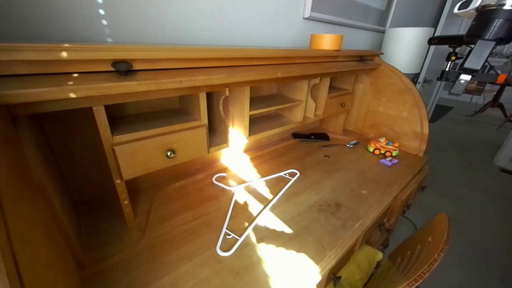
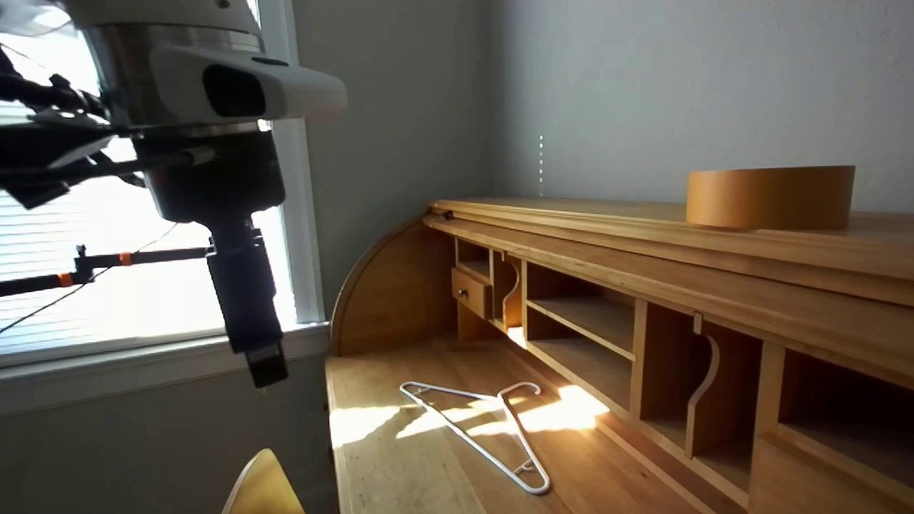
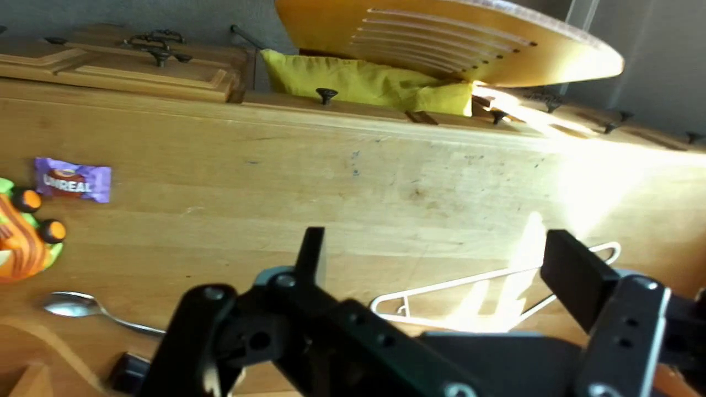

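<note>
My gripper is open, its two dark fingers wide apart and nothing between them. In exterior view 2 it hangs in the air, pointing down, left of the desk and higher than its top. A white hanger (image 1: 257,219) lies flat on the desk, partly in bright sunlight; in the wrist view one finger and the gripper body cover part of it. Toward the far right of the desk are a spoon (image 1: 353,143), a black object (image 1: 311,137), an orange toy car (image 1: 383,147) and a purple candy wrapper (image 3: 73,180) marked "UNREAL".
Cubbies and a small drawer (image 1: 161,153) line the back of the roll-top desk (image 1: 331,211). An orange round object (image 2: 771,197) sits on its upper ledge. A wooden chair (image 1: 422,254) with a yellow cushion (image 1: 357,269) stands at the front edge. The desk's middle front is clear.
</note>
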